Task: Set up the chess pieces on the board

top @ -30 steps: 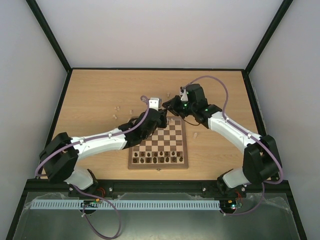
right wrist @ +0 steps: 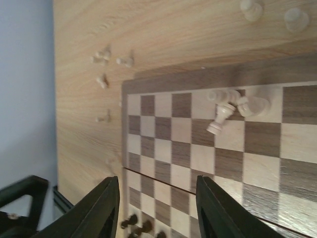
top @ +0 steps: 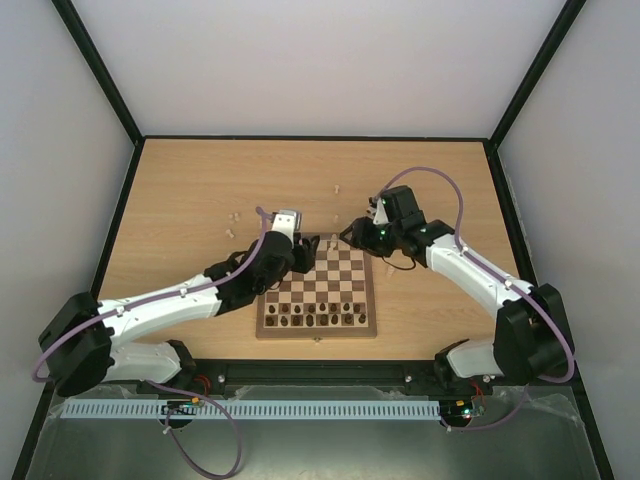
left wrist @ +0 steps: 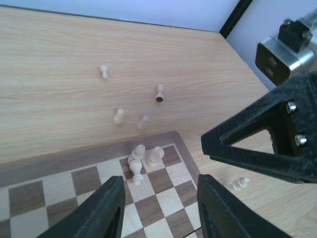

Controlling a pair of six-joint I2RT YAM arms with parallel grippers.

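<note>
Both grippers are empty. In the left wrist view my left gripper is open, its fingers only partly apart over the board. My right gripper also stands open in the right wrist view, with only board and table beyond its fingers. A white chess piece lies slantwise across squares near the far edge of the chessboard, up against two other white pieces, one left and one right. The dark pieces fill two rows on the near side.
Loose white pieces are scattered on the table: a group at left, one at the back, one right of the board. The two grippers hover close together over the board's far side. Its middle squares are clear.
The left arm has drawn back leftward, the right arm moved slightly right and nearer.
</note>
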